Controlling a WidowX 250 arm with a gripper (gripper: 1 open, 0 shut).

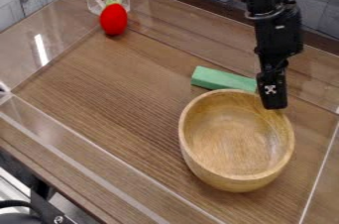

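Observation:
The black robot arm reaches down from the top right, its gripper (pixel 273 95) low at the back right rim of a wooden bowl (pixel 236 149). A green bar (pixel 217 79) lies on the table just behind the bowl, left of the gripper. Whether the fingers are open or shut is hard to tell.
A red egg-shaped object (pixel 114 20) sits at the back left near a small white object (pixel 109 0). The left and middle of the wooden table (pixel 93 99) are clear. A dark cable or part is at the bottom left corner.

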